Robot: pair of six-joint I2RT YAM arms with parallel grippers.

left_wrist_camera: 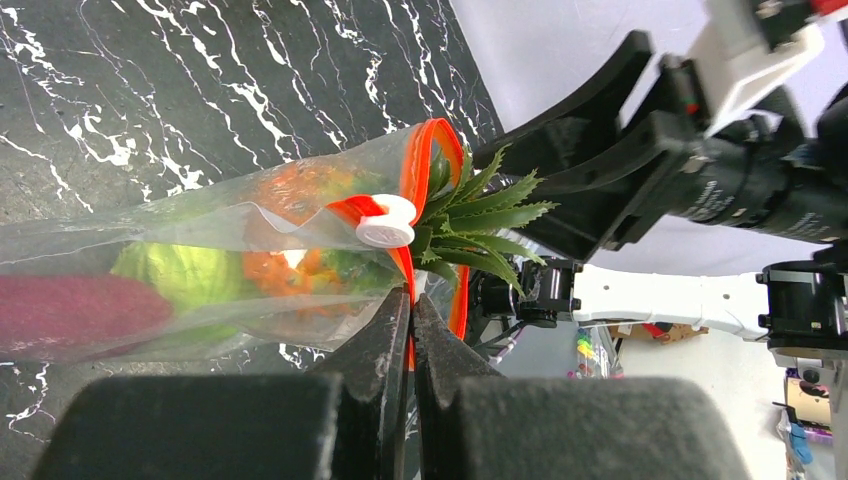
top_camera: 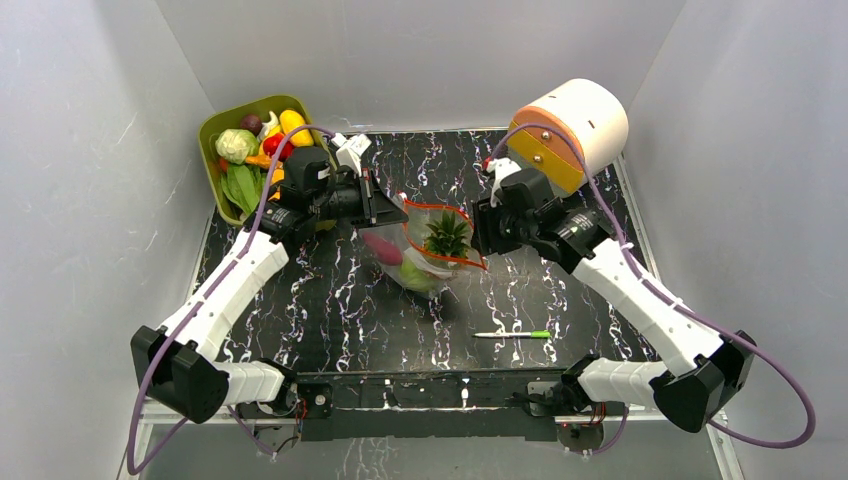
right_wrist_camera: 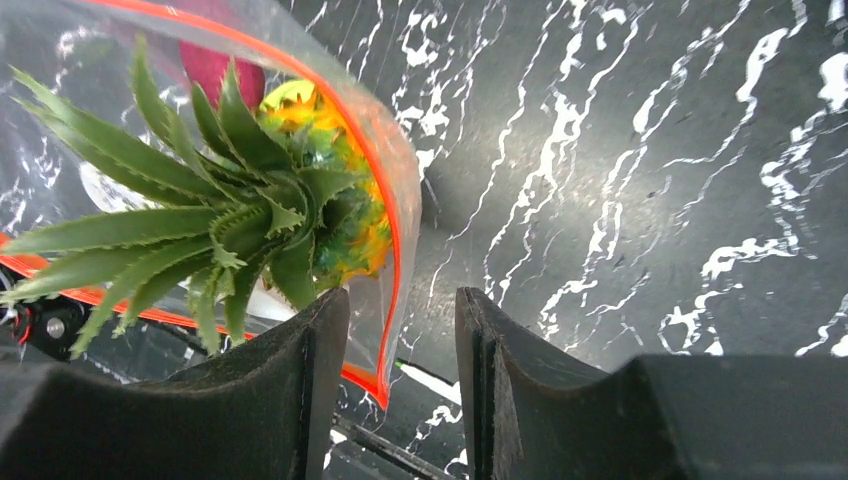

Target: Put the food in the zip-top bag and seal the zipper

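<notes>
The clear zip bag (top_camera: 410, 270) with an orange rim hangs from my left gripper above mid-table, holding a pink item (left_wrist_camera: 70, 310), a green item (left_wrist_camera: 180, 270) and a pineapple, whose leafy crown (top_camera: 446, 234) pokes from the mouth. My left gripper is shut at the rim beside the white zipper slider (left_wrist_camera: 385, 225). My right gripper is part open at the bag's right side, the orange rim between its fingers but not held.
A green basket (top_camera: 215, 135) of vegetables stands at back left, a white-and-peach box (top_camera: 590, 120) at back right. A green-capped pen (top_camera: 510, 335) lies at the front right on the marble table (top_camera: 340, 330).
</notes>
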